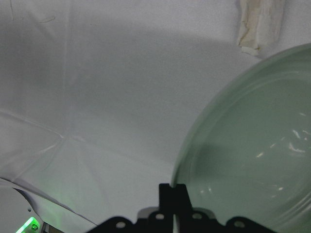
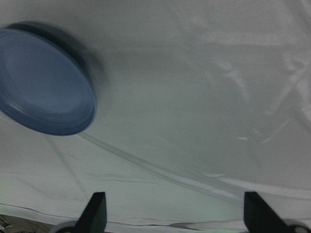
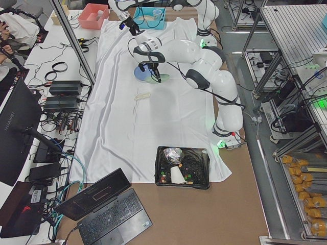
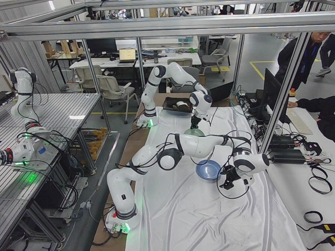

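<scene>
In the left wrist view my left gripper is shut at the near rim of a green bowl, its fingertips meeting on the rim. A pale, wrapped strip lies beyond the bowl on the white cloth. In the right wrist view my right gripper stands open above bare cloth, with a blue plate off to its upper left. The camera right view shows the blue plate nearer than the green bowl, under the arms.
A black tray with assorted items sits at one end of the cloth, beside a laptop. A turquoise bin stands at the other end. Much of the cloth between is clear.
</scene>
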